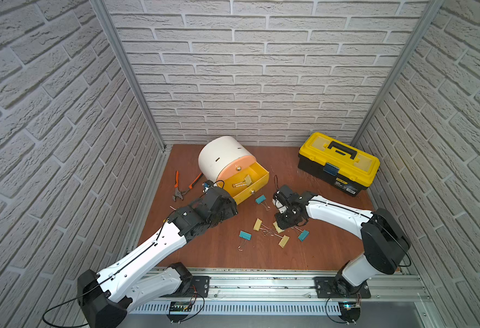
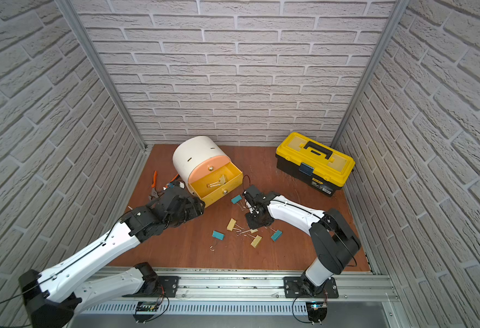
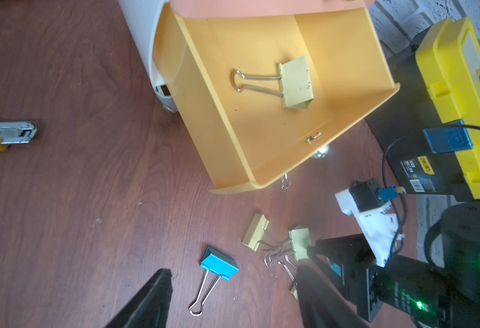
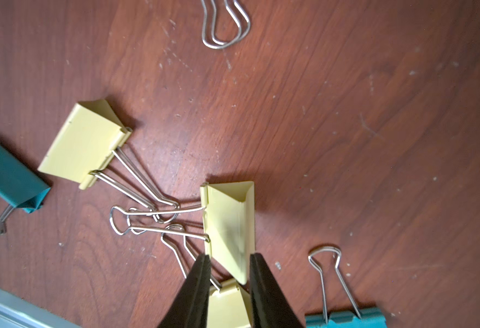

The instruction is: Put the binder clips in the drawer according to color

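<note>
The open yellow drawer [image 3: 231, 136] of the white drum-shaped box [image 1: 220, 155] holds one yellow binder clip [image 3: 295, 82]. My right gripper is shut on the lower end of a yellow binder clip [image 4: 220, 218]; that clip's wire handles cross those of a second yellow clip [image 4: 84, 142] and overlap a third yellow clip [image 4: 229, 306]. Teal clips lie around them: one in front left [image 1: 244, 235], one close to the drawer [image 1: 260, 199], one on the right [image 1: 304, 235]. Left of these clips, my left gripper hangs open and empty.
A black toolbox with a yellow lid [image 1: 338, 158] stands at the back right. Orange-handled pliers [image 1: 178, 186] lie left of the box, and a utility knife [image 3: 4, 135] is nearby. Binder clips lie on the table [image 3: 86, 218] in front of the drawer.
</note>
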